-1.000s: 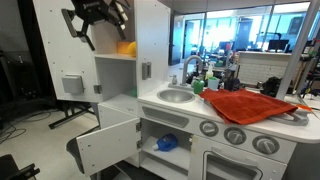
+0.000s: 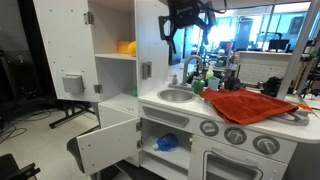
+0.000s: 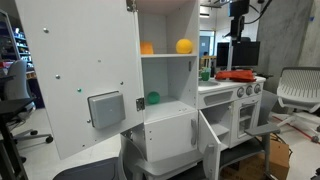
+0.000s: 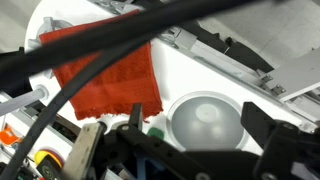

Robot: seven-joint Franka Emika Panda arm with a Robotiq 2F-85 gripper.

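My gripper (image 2: 187,36) hangs open above the toy kitchen counter, near the sink (image 2: 176,95). Nothing shows between its fingers. In the wrist view the round sink basin (image 4: 206,118) lies below the parted fingers, and a red cloth (image 4: 118,84) spreads to one side. That same red cloth (image 2: 245,106) lies flat over the stove end of the counter. Green items (image 2: 214,83) stand behind the sink by the faucet. A blue object (image 2: 166,142) rests inside the open lower cabinet.
The tall cabinet's door (image 3: 92,75) is swung open; its upper shelf holds a yellow-orange ball (image 3: 184,46) and an orange item (image 3: 147,48), with a green ball (image 3: 153,98) lower down. The lower cabinet door (image 2: 109,145) juts out in front.
From in front of the tall cabinet on the left, the arm has swung right to above the sink and counter. The objects on the furniture look unmoved.
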